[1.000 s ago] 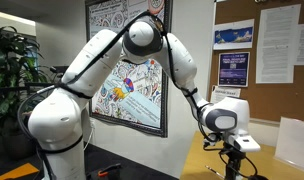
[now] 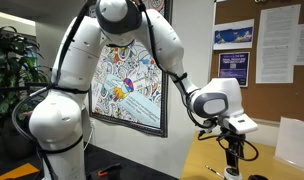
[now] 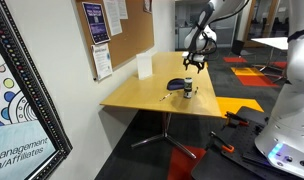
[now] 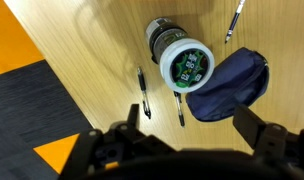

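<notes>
A jar (image 4: 187, 65) with a green-labelled top stands on the wooden table, ahead of my gripper in the wrist view. The gripper is open, its dark fingers wide apart with nothing between them. In exterior view 1, the gripper (image 2: 233, 157) hangs just above the jar (image 2: 232, 173), of which only the upper part shows at the bottom edge. Exterior view 2 has the same jar (image 3: 188, 85) upright near the table's right side.
A dark blue pouch (image 4: 230, 86) lies right beside the jar. One pen (image 4: 144, 92) is to the jar's left, another pen (image 4: 179, 108) below it, and a third pen (image 4: 235, 20) at upper right. In exterior view 2, the table's left part (image 3: 132, 97) is clear.
The arm's wrist and gripper have shifted slightly up and to the left in exterior view 1. The jar's top now shows more clearly beneath the gripper.
</notes>
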